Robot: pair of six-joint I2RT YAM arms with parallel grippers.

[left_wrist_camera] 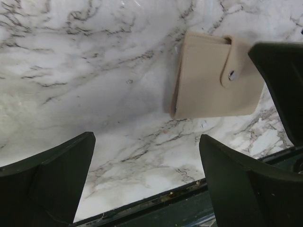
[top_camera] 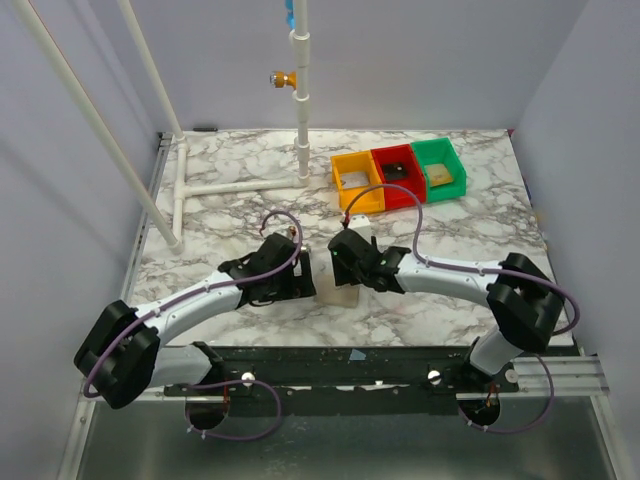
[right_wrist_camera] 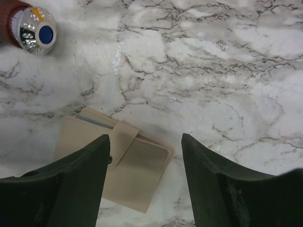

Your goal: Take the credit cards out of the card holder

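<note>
A beige card holder with a snap strap lies flat on the marble table between the two grippers; in the left wrist view the holder is right of the open left gripper, whose fingers have nothing between them. In the right wrist view the holder sits beneath the right gripper, whose fingertips stand apart over its upper edge, part open. From above, the left gripper is just left of the holder and the right gripper over its upper part. No cards can be clearly made out.
Yellow, red and green bins stand at the back right. A white pipe frame is at the back left. A bottle-like object lies behind the holder. The table's front edge is close below it.
</note>
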